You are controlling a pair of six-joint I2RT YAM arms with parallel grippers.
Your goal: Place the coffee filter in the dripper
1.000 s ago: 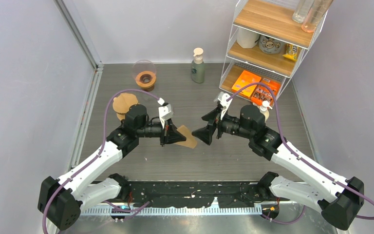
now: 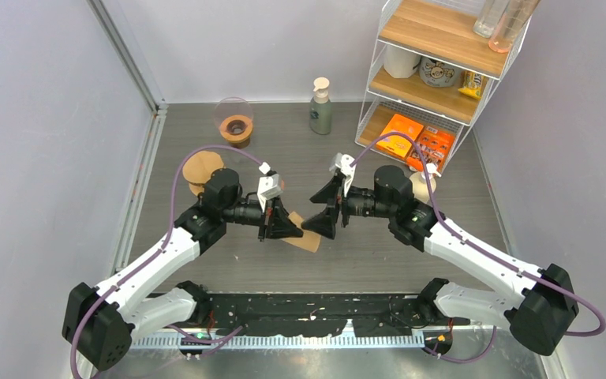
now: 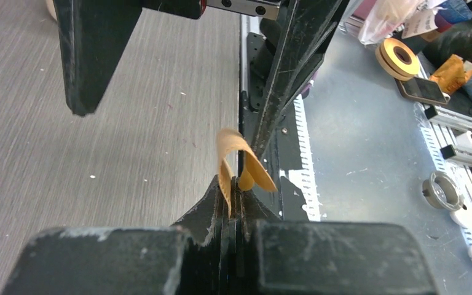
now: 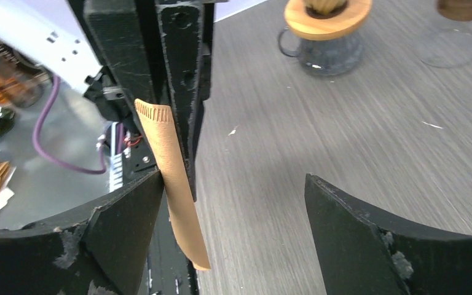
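Note:
A tan paper coffee filter point(image 2: 304, 242) hangs from my left gripper point(image 2: 278, 229), which is shut on it. It shows edge-on and bent in the left wrist view point(image 3: 251, 165) and as a narrow strip point(image 4: 175, 184) in the right wrist view. My right gripper point(image 2: 318, 211) is part open just right of the filter, its fingers either side of the filter's near end. The dripper point(image 2: 236, 133), a wooden ring with a clear cone, stands at the back centre-left.
A green pump bottle point(image 2: 320, 114) stands at the back. A shelf rack point(image 2: 418, 91) fills the back right, with a cream bottle point(image 2: 420, 186) before it. A glass jug topped with a wooden ring and a tan paper filter sits behind my left arm. The front tabletop is clear.
My right gripper has moved left toward the filter and is now closer to it. My left gripper has shifted very slightly, still holding the filter, which has tilted a little.

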